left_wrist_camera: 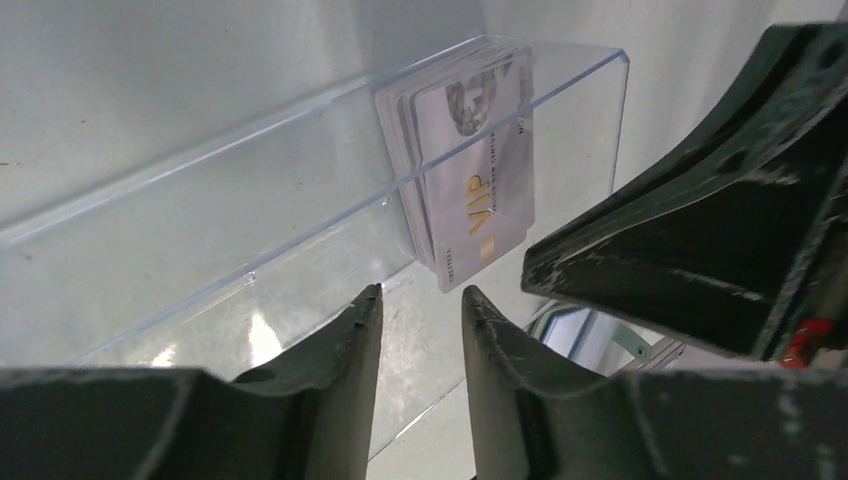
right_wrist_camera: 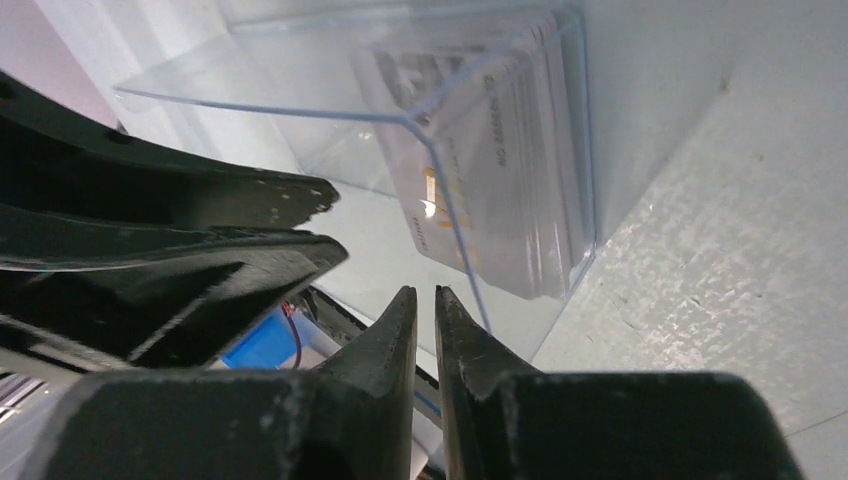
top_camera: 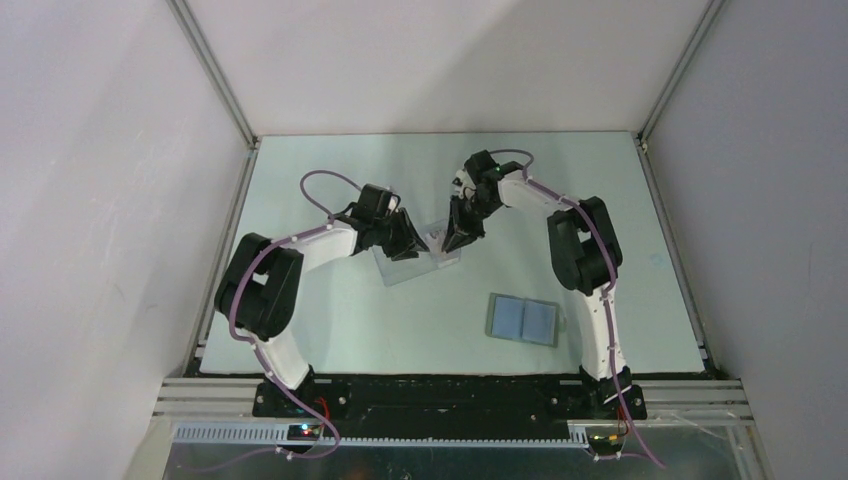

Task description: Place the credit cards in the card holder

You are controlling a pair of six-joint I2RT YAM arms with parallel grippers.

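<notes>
A clear open box [top_camera: 397,270] lies mid-table; a stack of white credit cards [left_wrist_camera: 478,165] leans in its right end, the front one lettered VIP. Over the box hangs my left gripper, open, nothing between its fingers, its tips just in front of the cards in its own wrist view. My right gripper is at the card end of the box, fingers apart by a narrow gap with nothing visible between them. Blue inside and grey-edged, the card holder [top_camera: 508,317] lies open at the front right, away from both grippers.
My two grippers are close together above the box, their tips nearly meeting in the top view. The box's clear walls [right_wrist_camera: 450,200] stand around the cards. The table's front left [top_camera: 400,340] is bare.
</notes>
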